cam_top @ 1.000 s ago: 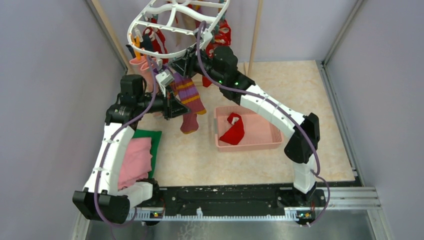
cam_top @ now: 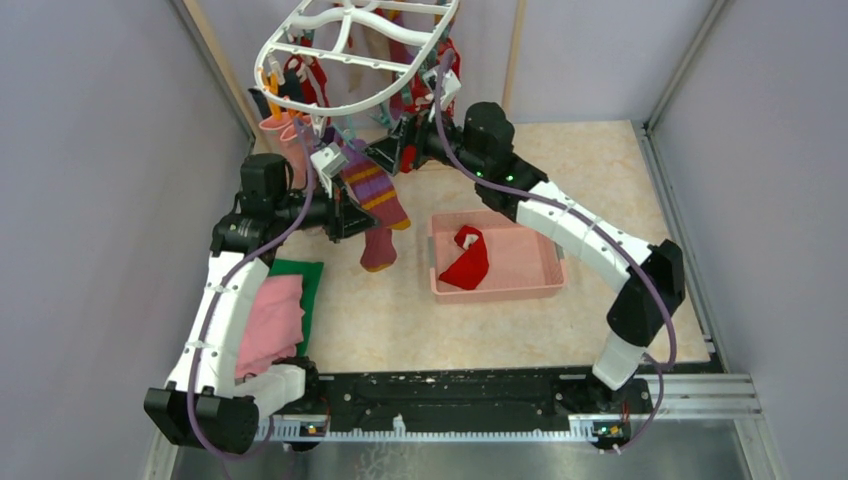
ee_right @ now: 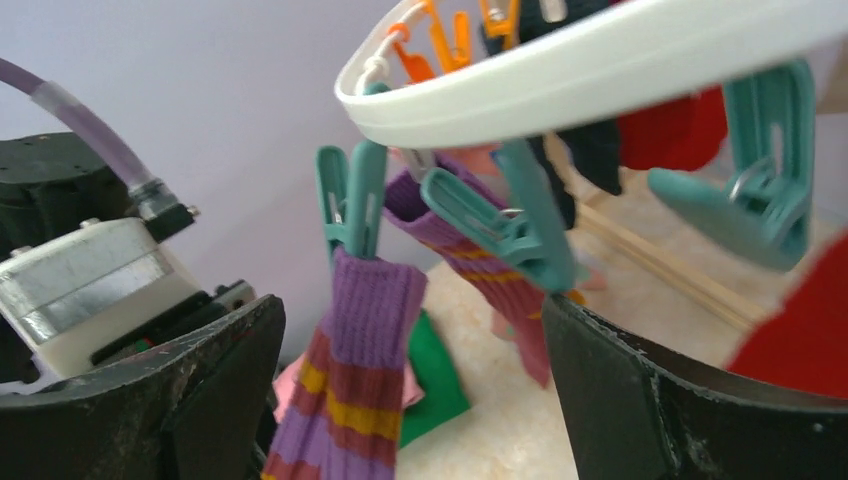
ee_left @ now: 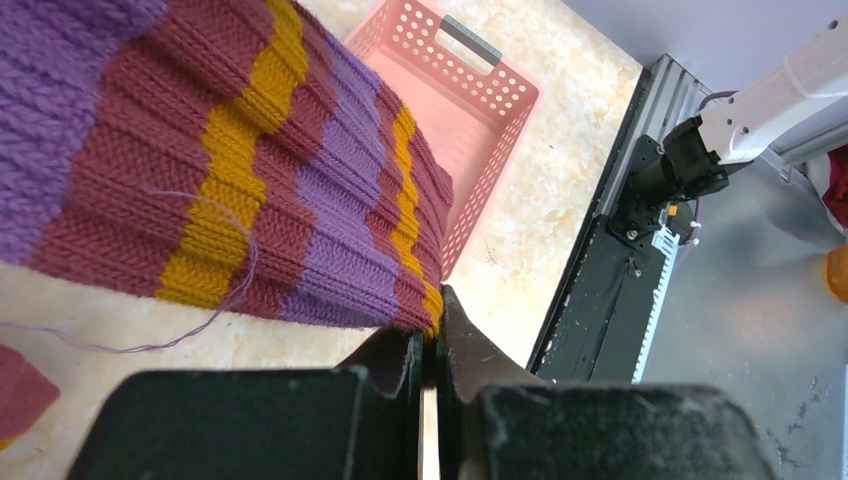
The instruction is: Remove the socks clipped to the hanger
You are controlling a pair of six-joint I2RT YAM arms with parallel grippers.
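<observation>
The white clip hanger holds socks on coloured clips at the top of the top view. My left gripper is shut on a purple, maroon and yellow striped sock. In the right wrist view that sock's purple end hangs at teal clips, with another striped sock behind. My right gripper stands open just right of and above the left one in the top view, facing the clips, nothing seen held. A red sock hangs at its right.
A pink basket with a red item inside sits on the table at right of centre. Pink and green cloths lie at the left. The table's front middle is clear.
My right gripper has moved right, away from beside the striped sock's clip, and its arm has shifted right. The left gripper has barely moved.
</observation>
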